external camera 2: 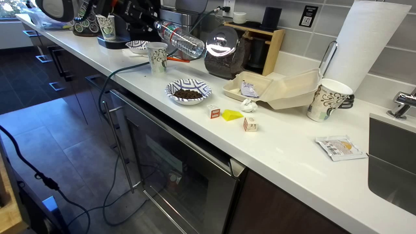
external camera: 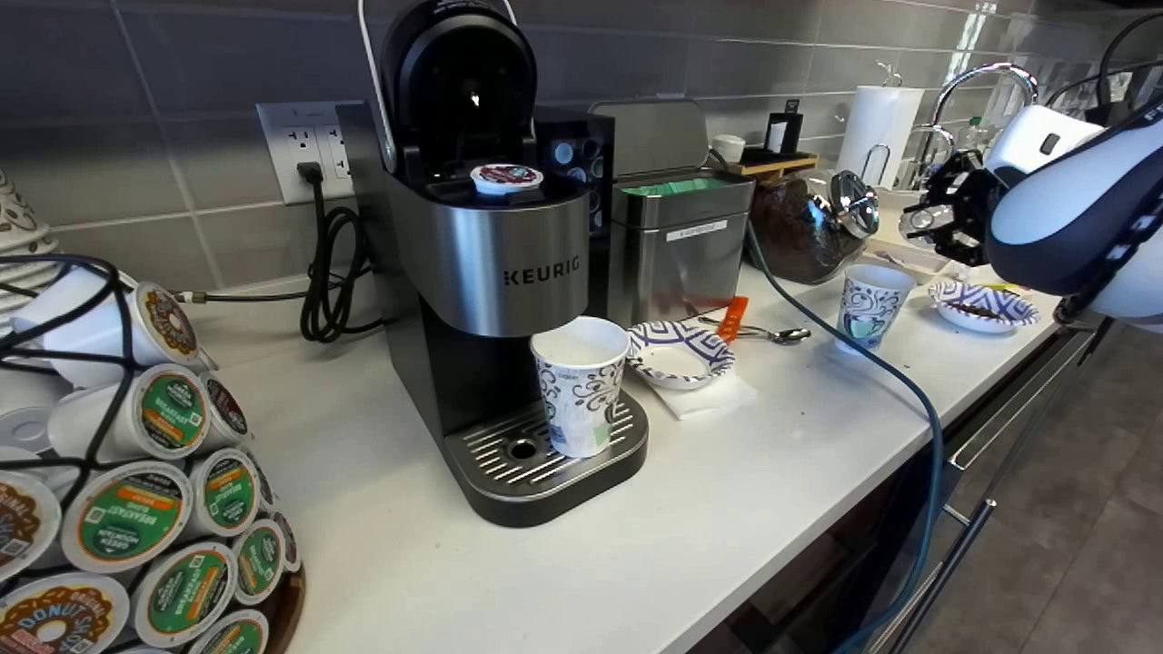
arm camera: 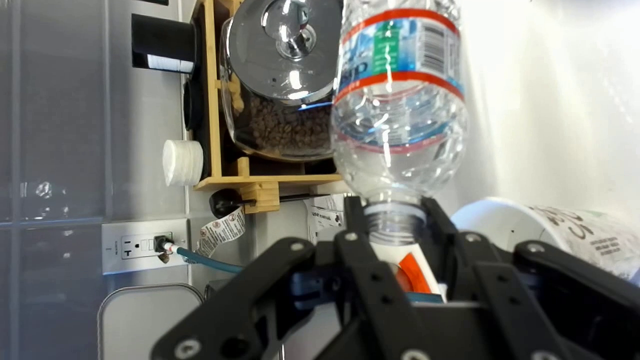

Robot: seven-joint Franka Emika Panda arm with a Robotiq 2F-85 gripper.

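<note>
A clear plastic water bottle [arm camera: 399, 135] with a blue, red-banded label is held by its neck, my gripper shut on it. In exterior view 2 the bottle [external camera 2: 180, 39] hangs tilted above the counter, its base lower and toward the right, and my gripper [external camera 2: 152, 24] at its upper left end. A patterned paper cup [external camera 2: 158, 58] stands upright on the counter below the neck end, apart from the bottle in that view. From exterior view 1, the gripper [external camera: 927, 218] is above and to the right of that cup [external camera: 875, 303]; most of the bottle is hidden there.
The coffee maker [external camera: 480, 240] stands with its lid raised, a pod [external camera: 506, 178] on top and another cup [external camera: 581, 387] on its tray. A bowl of dark grounds [external camera 2: 188, 92], a glass jar [external camera 2: 226, 50] and a takeout box [external camera 2: 292, 91] are nearby. A blue cable [external camera: 927, 436] crosses the counter.
</note>
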